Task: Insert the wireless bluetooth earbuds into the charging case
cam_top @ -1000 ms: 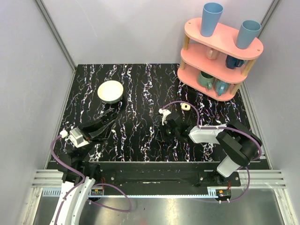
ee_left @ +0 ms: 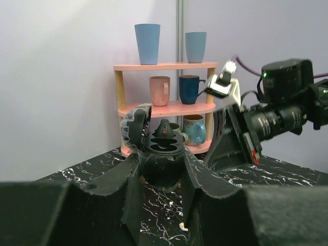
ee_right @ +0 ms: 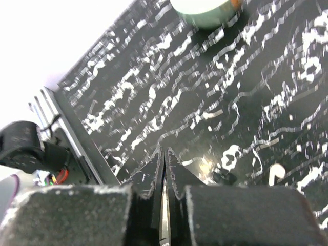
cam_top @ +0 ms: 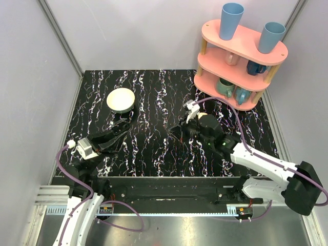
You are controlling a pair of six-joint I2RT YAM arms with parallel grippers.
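My left gripper is shut on a black charging case [ee_left: 162, 177] held above the table. Its lid stands open on the left, and two dark slots face up. A small dark dome [ee_left: 165, 129] with a red mark shows behind the slots; whether it belongs to the case I cannot tell. My right gripper is shut above the table, right of the case in the top view. Its tips meet, and no earbud shows clearly between them. A white earbud [ee_right: 277, 171] lies on the marble-pattern table. Near the right finger shows a small dark lump [ee_right: 224, 176], unclear.
A pale bowl [cam_top: 121, 100] stands behind the case, close to the left gripper. The pink shelf [cam_top: 233, 67] with several cups occupies the back right. Partly behind the right arm is a cream piece [cam_top: 201, 115]. Centre-left of the table is clear.
My right gripper has risen and come closer to the top camera, shifting slightly right and toward the back. It now partly covers the cream piece. The left arm and case stay put.
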